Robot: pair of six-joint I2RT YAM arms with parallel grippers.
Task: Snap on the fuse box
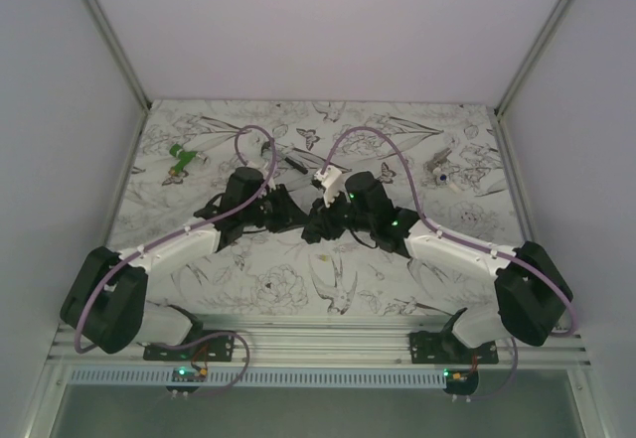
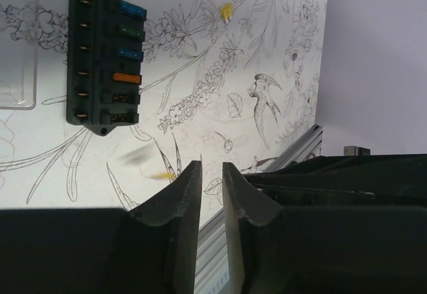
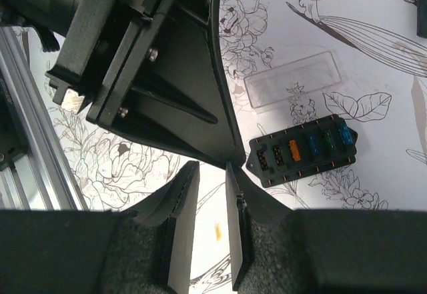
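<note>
The fuse box (image 2: 93, 61) shows from above in the left wrist view, holding blue, green and orange fuses; in the right wrist view the same box (image 3: 301, 151) lies right of the fingertips. A clear lid (image 3: 291, 81) lies beside it. My left gripper is part open, a narrow gap between its fingertips, near the box. My right gripper has its fingertips close together in front of the left gripper's body; I cannot tell what is between them. In the top view both grippers meet at the middle of the table, largely hiding the box.
Green tools (image 1: 184, 158) lie at the back left, a dark bar (image 1: 290, 162) at the back middle, and small parts (image 1: 441, 170) at the back right. The two arms are very close together. The front middle of the patterned table is bare.
</note>
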